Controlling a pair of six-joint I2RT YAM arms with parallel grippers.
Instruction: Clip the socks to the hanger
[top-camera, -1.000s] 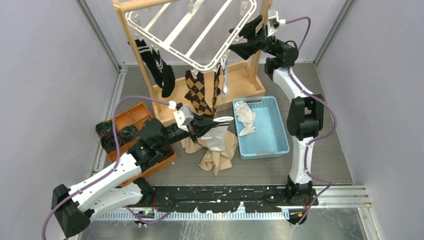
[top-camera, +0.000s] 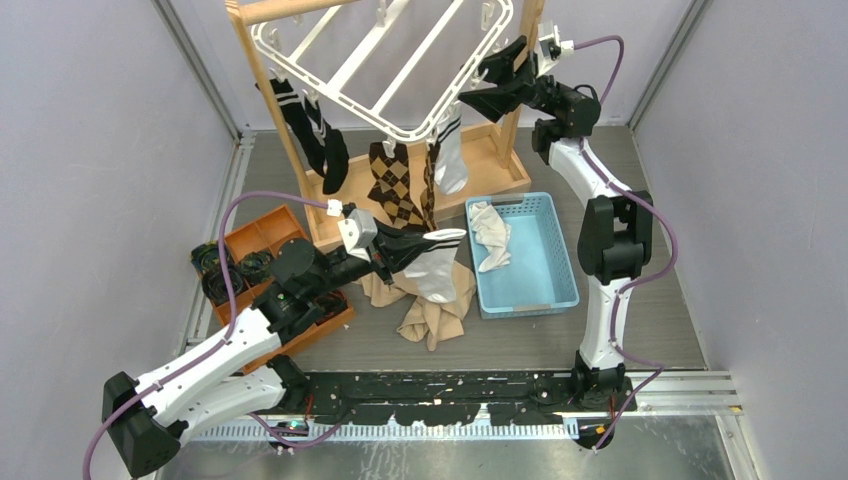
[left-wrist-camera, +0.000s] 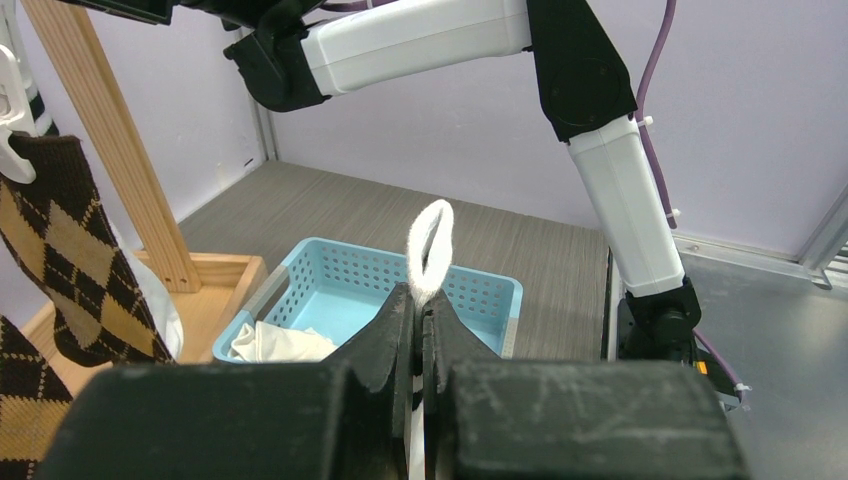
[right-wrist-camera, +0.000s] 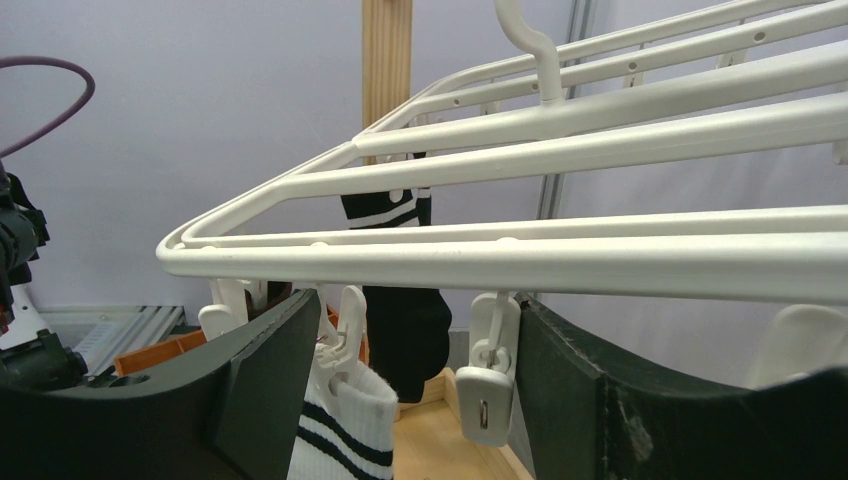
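Note:
A white sock with black stripes (top-camera: 433, 272) hangs from my left gripper (top-camera: 428, 243), which is shut on it. In the left wrist view the cuff of this sock (left-wrist-camera: 430, 245) sticks up from between the fingertips. At the right side of the white hanger (top-camera: 350, 75), my right gripper (top-camera: 490, 76) is part open. An empty clip (right-wrist-camera: 487, 380) lies near its right finger in the right wrist view. A second white striped sock (right-wrist-camera: 345, 420) hangs from a clip beside the left finger. Argyle socks (top-camera: 394, 185) and black socks (top-camera: 320, 140) also hang from the hanger.
A blue basket (top-camera: 540, 250) with one pale cloth (top-camera: 490, 237) inside stands right of my left gripper. Beige cloth (top-camera: 437, 318) lies beneath the held sock. The wooden stand's post (left-wrist-camera: 120, 150) rises near the hanger. An orange tray (top-camera: 265, 235) is at left.
The white sock on the hanger has turned, showing a broader face. My right gripper's fingers have come slightly closer together. The left arm has shifted slightly; its gripper keeps the sock.

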